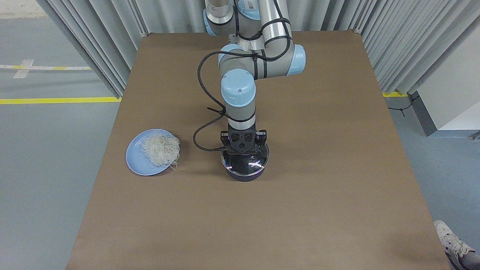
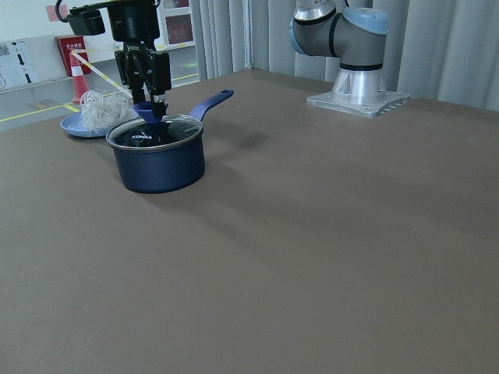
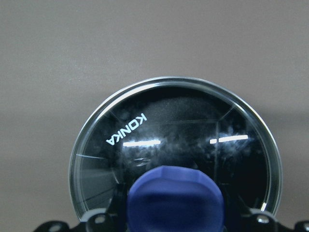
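Note:
A dark blue pot with a blue handle stands on the table, covered by its glass lid with KONKA lettering. My gripper is down over the lid, its fingers around or just at the blue knob, which fills the lower middle of the wrist view. I cannot tell whether the fingers are closed on the knob. In the front view the gripper body hides the knob.
A blue plate of white noodles lies left of the pot in the front view. The brown table is otherwise clear.

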